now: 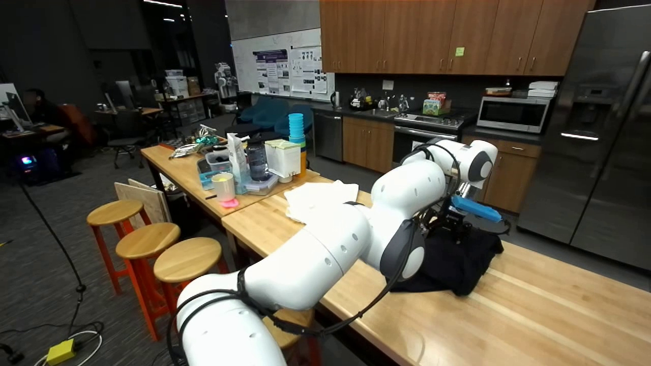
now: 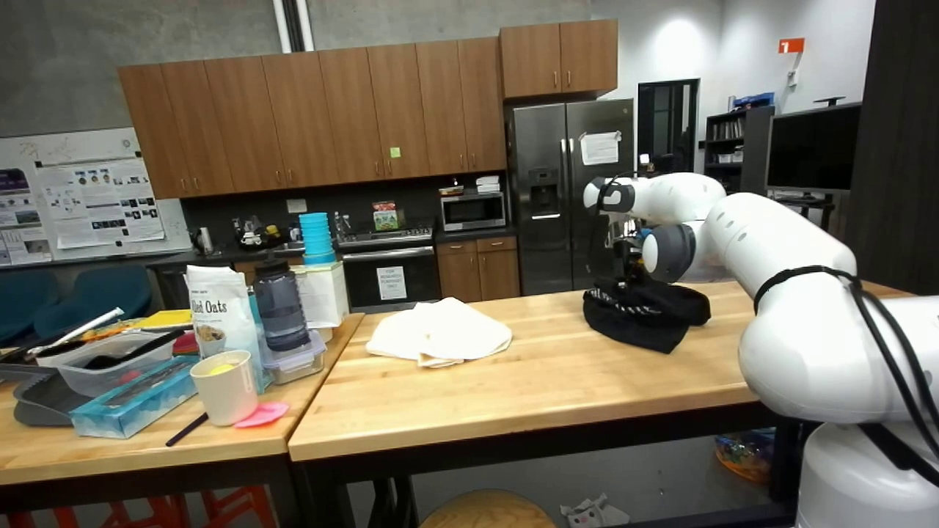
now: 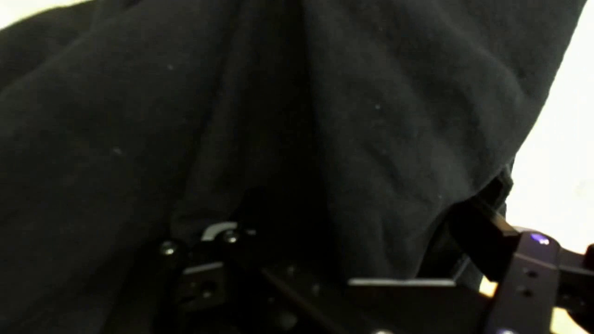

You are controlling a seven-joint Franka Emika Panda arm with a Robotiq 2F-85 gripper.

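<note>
A black cloth (image 1: 471, 263) lies crumpled on the wooden table; white marks show on it in exterior view 2. My gripper (image 1: 450, 237) is down at the top of this cloth, beneath the blue part (image 1: 476, 208) of the wrist. In the wrist view the black cloth (image 3: 390, 117) fills most of the picture. There my open gripper has its fingers spread wide, with a fold of cloth lying in the space between them. The fingertips are dark against the fabric, so their exact contact is hard to make out.
A folded white cloth (image 2: 440, 333) rests on the same table, left of the black one in exterior view 2. The adjoining table holds a mug (image 2: 224, 387), an oats bag (image 2: 220, 317) and a dark bottle (image 2: 279, 306). Bare wood lies between the cloths.
</note>
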